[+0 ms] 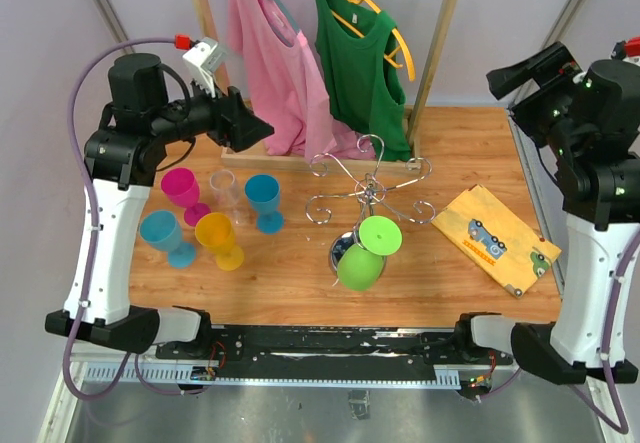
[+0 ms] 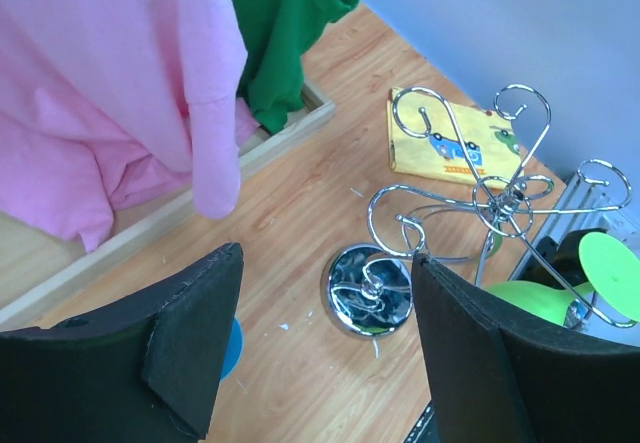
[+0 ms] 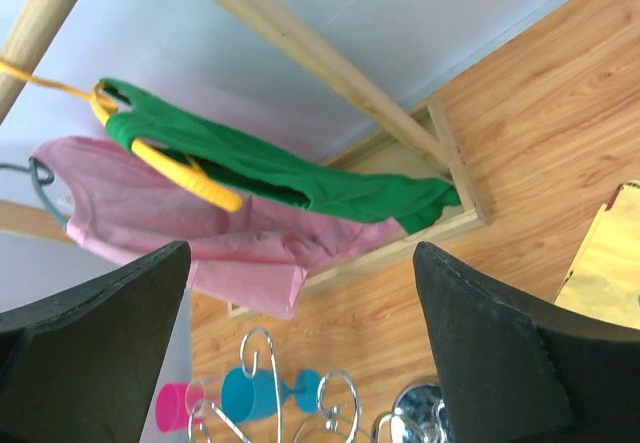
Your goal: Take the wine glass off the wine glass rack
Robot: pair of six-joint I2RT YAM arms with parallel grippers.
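One green wine glass (image 1: 360,266) hangs upside down from the front of the silver wire rack (image 1: 371,195); its base (image 1: 380,235) faces up. In the left wrist view the same green glass (image 2: 610,268) is at the lower right, partly behind my finger. The rack's other curled arms look empty. My left gripper (image 1: 245,126) is over the left side of the table, well apart from the rack, open and empty. High at the right, my right gripper (image 1: 515,95) is open with nothing between its fingers, far from the glass.
On the left stand several glasses: pink (image 1: 182,189), clear (image 1: 228,195), yellow (image 1: 219,240) and blue (image 1: 264,201). Behind them a wooden frame (image 1: 428,63) holds a pink top and a green top (image 1: 360,73). A folded yellow cloth (image 1: 495,241) lies at the right.
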